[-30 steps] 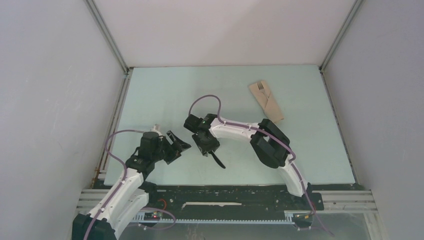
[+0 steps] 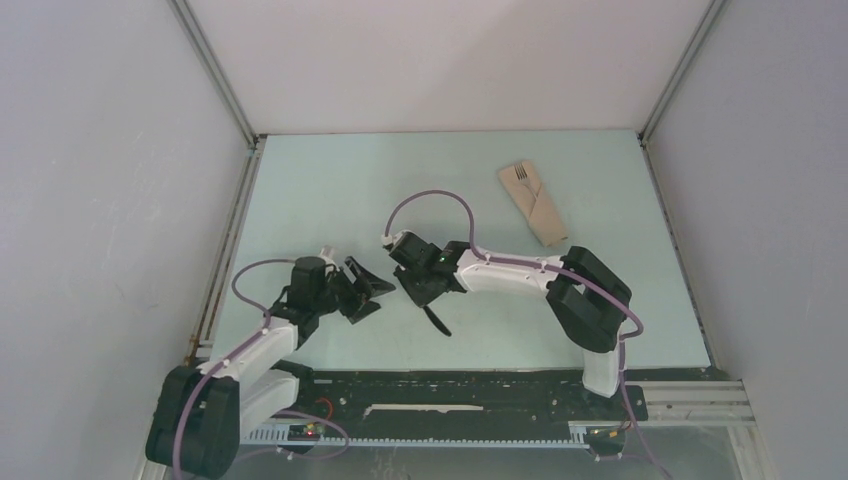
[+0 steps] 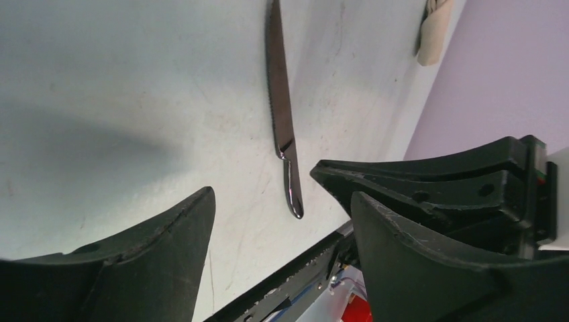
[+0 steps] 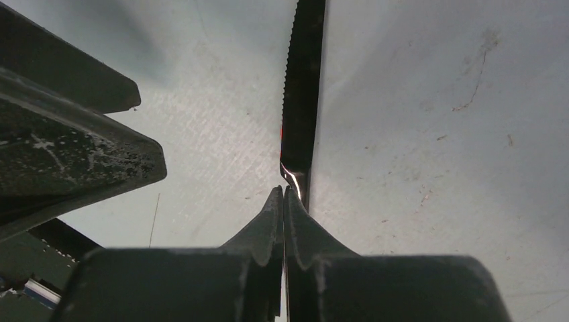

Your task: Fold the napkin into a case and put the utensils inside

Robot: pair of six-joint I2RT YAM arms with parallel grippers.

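A serrated knife [image 3: 280, 100] lies flat on the table, its handle end near the front edge. The right gripper points down at the knife's handle, over where it meets the blade. Its fingertips are together, with only a thin slit between; the fingers hide part of the handle. In the left wrist view the whole handle shows, with the right fingers to its right. My left gripper [image 2: 384, 298] is open and empty, left of the knife. Far right on the table lies the tan folded napkin [image 2: 545, 220], with a fork [image 2: 522, 177] in it.
The pale table [image 2: 330, 180] is bare at the back left. Both grippers stand close together near the middle. The dark front rail [image 2: 470, 385] borders the work area, with walls on both sides.
Both arms have shifted rightward in the top view, the right arm more. The knife's visible end has stayed still. The napkin and fork have not moved.
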